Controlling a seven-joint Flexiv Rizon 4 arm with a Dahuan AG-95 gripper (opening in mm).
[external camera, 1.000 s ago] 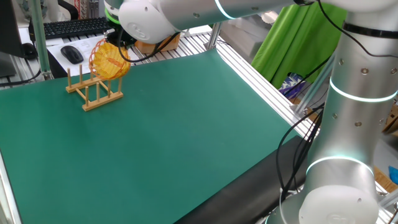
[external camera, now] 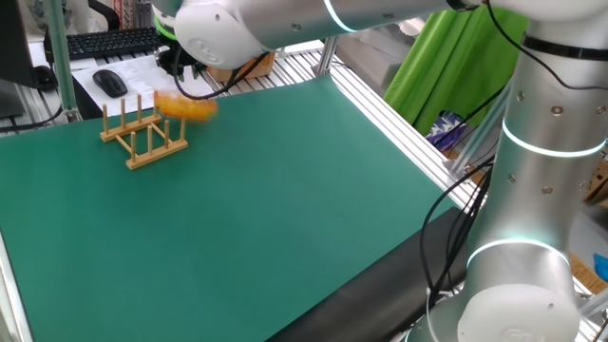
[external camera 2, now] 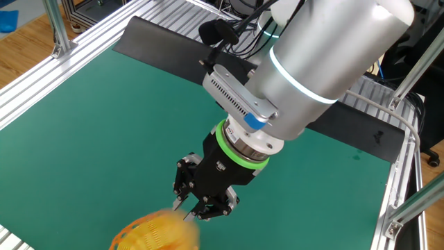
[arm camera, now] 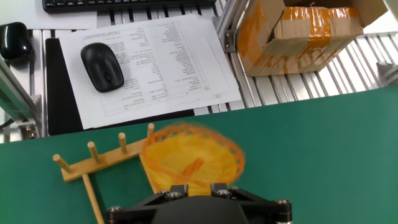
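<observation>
A yellow woven basket with an orange rim (external camera: 187, 106) is blurred and tipped over flat, by the right side of a wooden peg rack (external camera: 157, 153). In the wrist view the basket (arm camera: 196, 155) lies just beyond my gripper, overlapping the rack's end (arm camera: 106, 163). The two fingertips stand apart, with yellow showing through the gap, so the gripper looks open. From the second exterior view, the basket (external camera 2: 159, 232) is just below my gripper (external camera 2: 184, 210), cut off by the frame's bottom edge. Whether basket and fingers still touch cannot be told.
Beyond the mat's far edge lie printed papers (arm camera: 155, 68), a black mouse (arm camera: 102, 66) and a taped cardboard box (arm camera: 305, 34). Most of the green mat (external camera: 256, 209) is bare. Black cables (external camera: 456, 228) hang by the arm's base.
The basket has dropped from its tilted, open-side-showing pose at the gripper and turned flat, blurring as it moves. The arm is slightly lower than about a second ago; the rack has stayed put.
</observation>
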